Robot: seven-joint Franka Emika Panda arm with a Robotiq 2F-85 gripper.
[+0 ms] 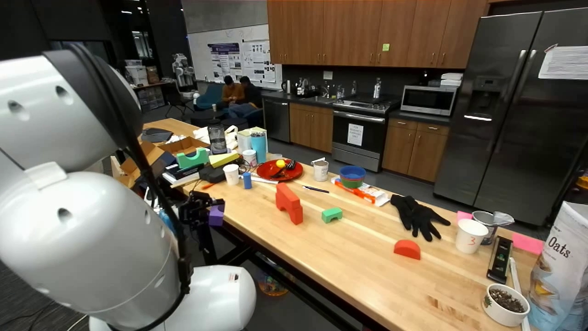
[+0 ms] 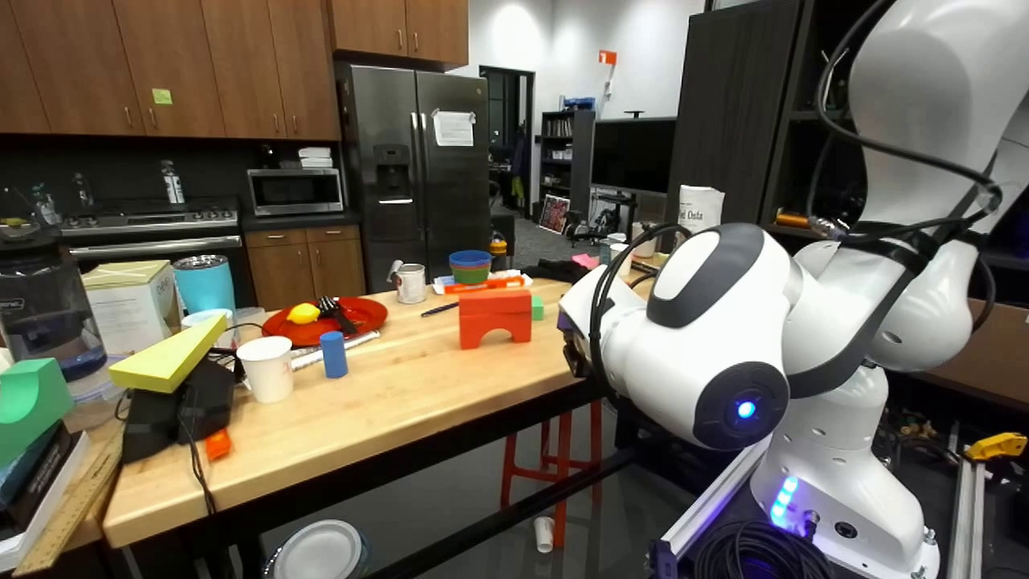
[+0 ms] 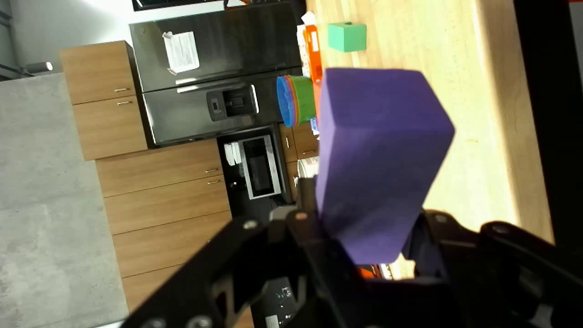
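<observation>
My gripper (image 1: 199, 212) is shut on a purple block (image 1: 216, 215), off the near-left edge of the wooden table. The middle of the wrist view is taken up by that block (image 3: 382, 158), which sticks out beyond the dark fingers. A red arch-shaped block (image 1: 289, 203) stands on the table, with a small green arch block (image 1: 331, 214) to its right. Farther right lies a red half-round block (image 1: 407, 248). In exterior view 2 the arm mostly hides my gripper.
A blue cylinder (image 1: 247, 180), a white cup (image 1: 231, 174) and a red plate (image 1: 266, 168) occupy the table's far-left part. Stacked bowls (image 1: 353, 176) and black gloves (image 1: 417, 216) line the back edge. The table's front middle is clear.
</observation>
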